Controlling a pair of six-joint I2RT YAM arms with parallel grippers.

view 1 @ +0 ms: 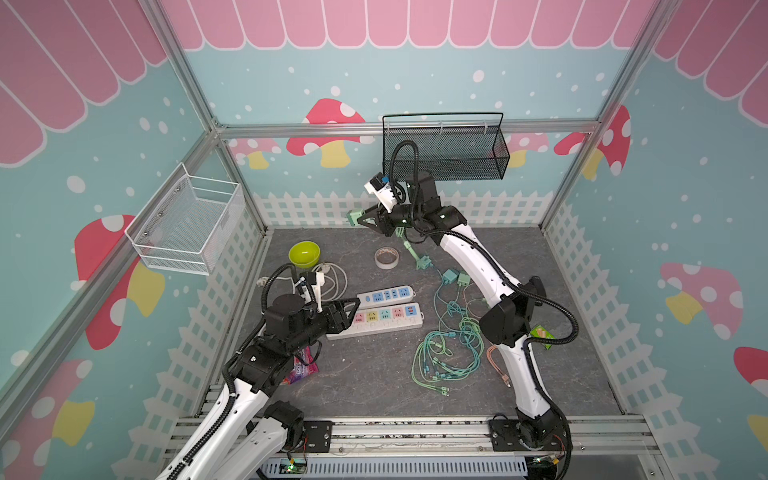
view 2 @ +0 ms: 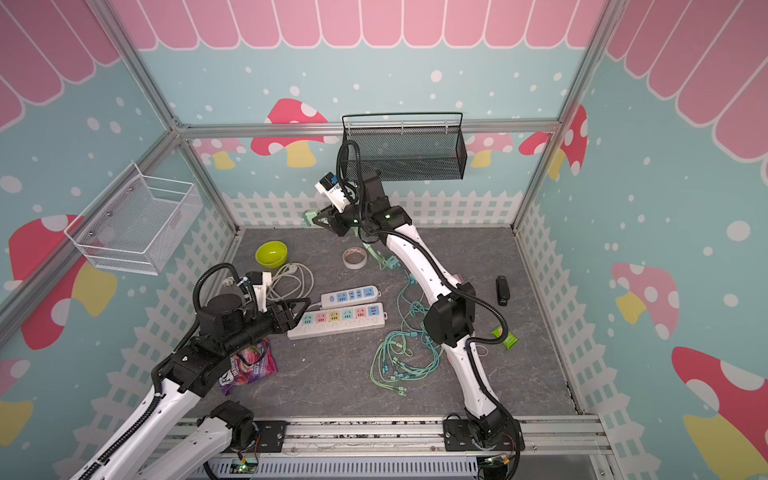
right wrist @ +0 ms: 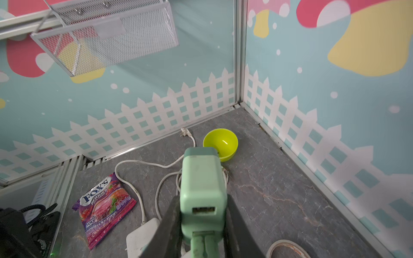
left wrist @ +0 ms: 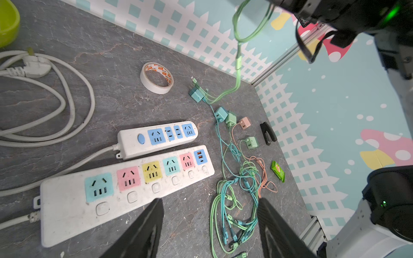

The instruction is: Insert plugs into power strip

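Observation:
My right gripper is raised toward the back wall, shut on a mint-green plug, a green cable hanging from it. My left gripper stands open and empty above the front left. Below lie a long white power strip with coloured sockets and a smaller strip behind it, neither holding a plug. More plugs and tangled cables lie to the right of the strips.
A lime bowl, tape roll, snack bag, small green packet and black object lie about. Wire baskets hang on the walls. The front middle is fairly clear.

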